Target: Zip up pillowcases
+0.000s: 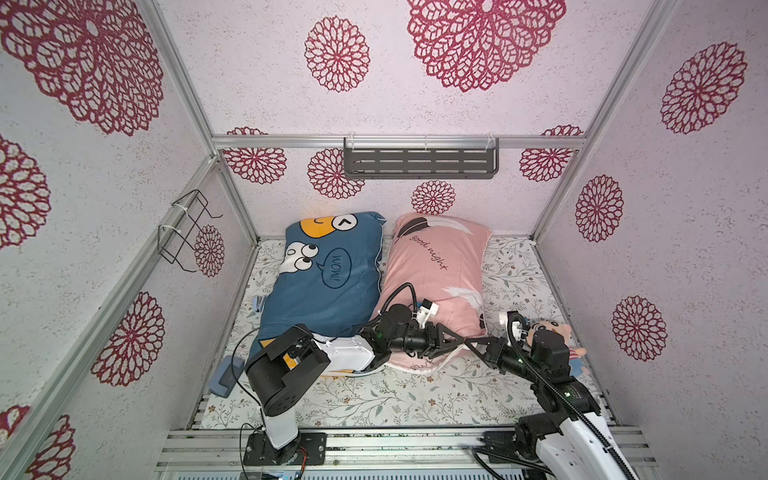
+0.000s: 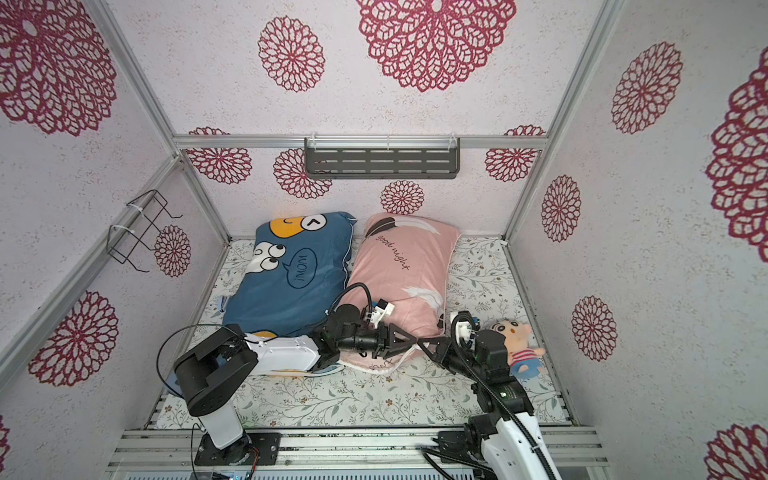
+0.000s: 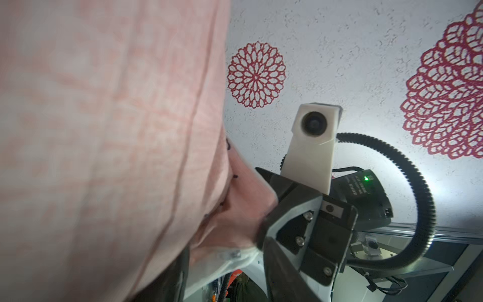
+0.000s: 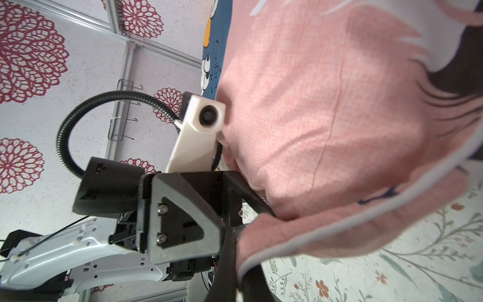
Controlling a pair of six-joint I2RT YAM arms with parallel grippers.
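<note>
A pink "good night" pillow (image 1: 432,264) lies right of a blue cartoon pillow (image 1: 320,280). My left gripper (image 1: 441,340) is open at the pink pillow's front end; in the left wrist view its fingers flank pink fabric and pale edging. My right gripper is shut at the same end, meeting the left one from the right. In the right wrist view the white-piped pink flap (image 4: 352,224) runs into its fingertips; how much lies between them is unclear.
A plush toy (image 2: 516,352) lies at the right behind the right arm. A grey object (image 1: 224,376) lies at the left. A shelf (image 1: 421,160) hangs on the back wall. Some bare floral sheet shows along the front.
</note>
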